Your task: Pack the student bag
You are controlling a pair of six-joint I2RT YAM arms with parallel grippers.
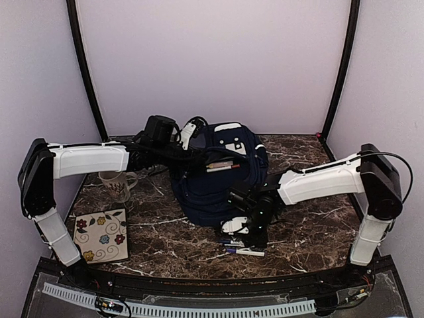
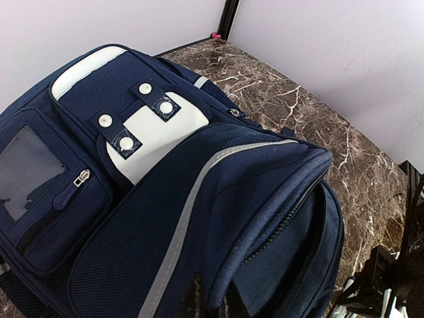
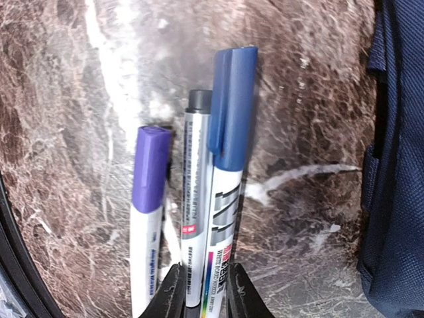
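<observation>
A navy backpack (image 1: 218, 199) (image 2: 146, 225) lies open at the centre, pens visible inside. My left gripper (image 1: 199, 156) is shut on the bag's zipped flap at its upper part. My right gripper is low over three markers at the front: a blue-capped marker (image 3: 225, 146), a silver marker (image 3: 195, 159) and a purple-capped marker (image 3: 149, 172). Its fingertips are part open around the lower ends of the blue and silver markers; whether they touch is unclear.
A flowered square board (image 1: 101, 235) lies at the front left, with a mug (image 1: 116, 185) behind it. Bare marble table (image 1: 159, 238) shows between board and bag, and at the right.
</observation>
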